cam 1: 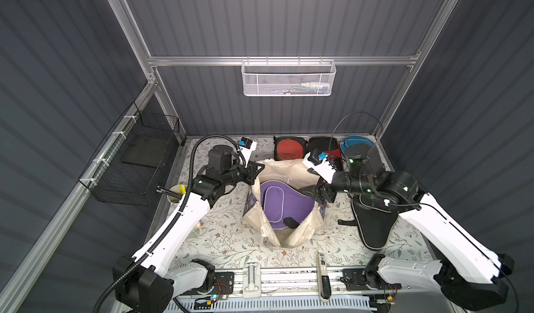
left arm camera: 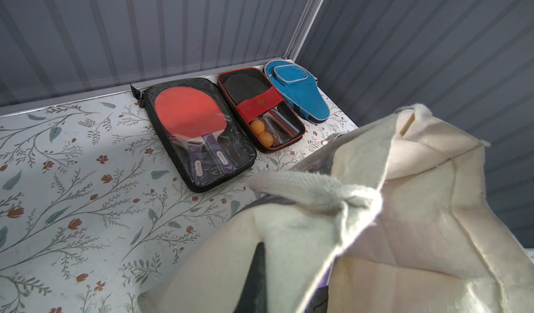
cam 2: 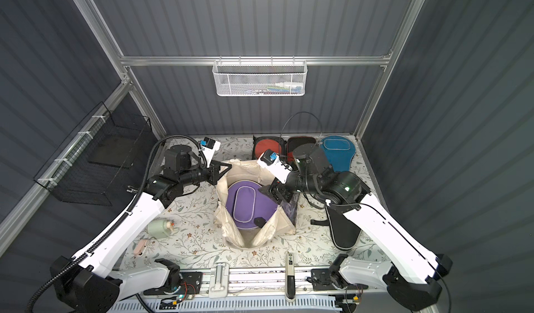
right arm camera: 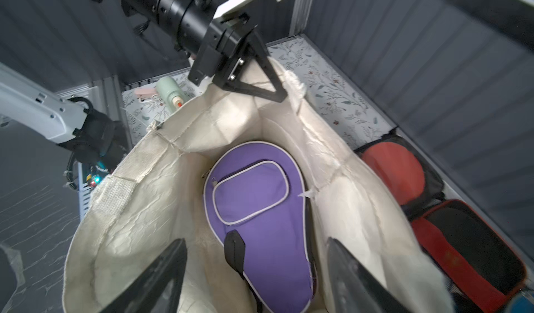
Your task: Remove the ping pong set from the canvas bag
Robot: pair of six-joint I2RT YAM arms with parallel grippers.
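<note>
The cream canvas bag (cam 1: 267,229) stands open mid-table, a purple ping pong case (right arm camera: 256,240) with pale piping and a black strap inside it. My left gripper (cam 1: 257,169) is shut on the bag's left rim, as the right wrist view (right arm camera: 278,93) also shows. My right gripper (cam 1: 319,193) hangs part open over the bag's right side; in the right wrist view its blurred fingers (right arm camera: 167,274) straddle the view of the case's lower end, with nothing seen held.
Behind the bag lie a red-and-black paddle case (left arm camera: 189,112), an open red-trimmed case (left arm camera: 261,112) and a blue case (left arm camera: 294,90). A black case (cam 1: 375,226) lies at the right. A wire basket (cam 1: 133,163) is on the left wall.
</note>
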